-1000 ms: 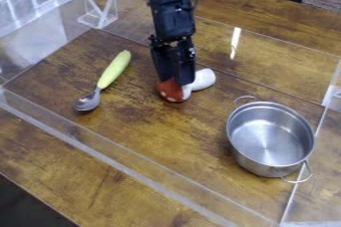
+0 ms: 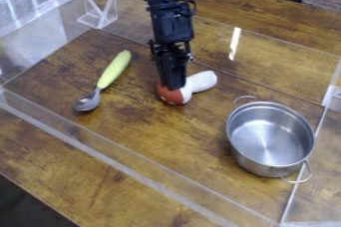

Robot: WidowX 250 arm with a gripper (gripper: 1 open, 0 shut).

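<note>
My black gripper hangs at the upper middle, its tips just over the red cap of a toy mushroom with a white stem. Whether the fingers are open or shut is hard to make out, and the dark tips partly hide the red cap. To the left lies a metal spoon with a yellow-green handle. A steel pot with wire handles stands at the right.
The wooden table is clear at the lower left and front. Clear panels edge the work area.
My gripper has risen slightly and shifted a little left since a second ago, showing more of the white stem. The other objects look unmoved.
</note>
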